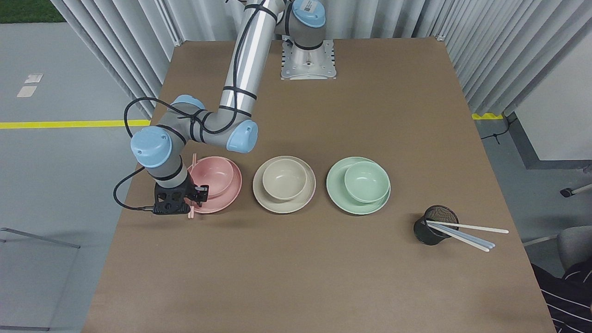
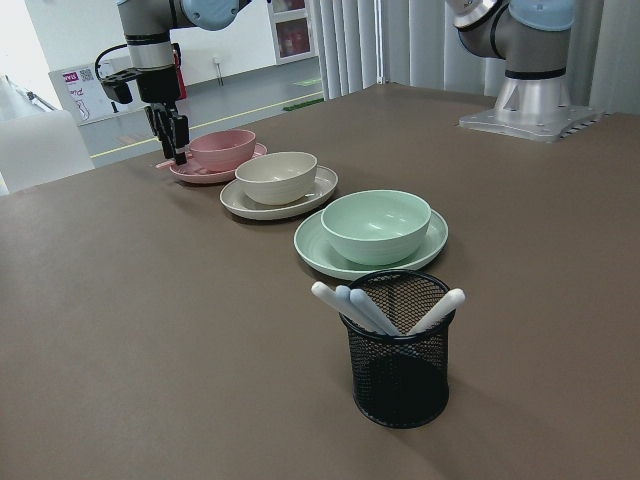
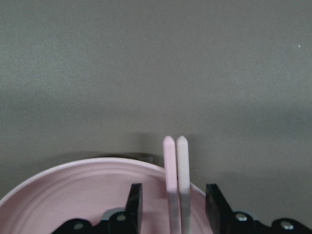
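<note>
A pink bowl point(image 1: 215, 173) sits on a pink plate point(image 1: 224, 202) at the left end of the row. A pair of chopsticks, one pink and one white point(image 3: 170, 180), lies on that plate's edge. My gripper is low over them, open, with a finger on either side of the pair and apart from it in the wrist view. In the left view the gripper point(image 2: 176, 155) is down at the pink plate's left side.
A cream bowl point(image 1: 284, 178) and a green bowl point(image 1: 366, 181) stand on matching plates point(image 1: 283, 206) to the right. A black mesh cup point(image 2: 398, 380) holds several light chopsticks at the right. The front of the table point(image 1: 299, 277) is clear.
</note>
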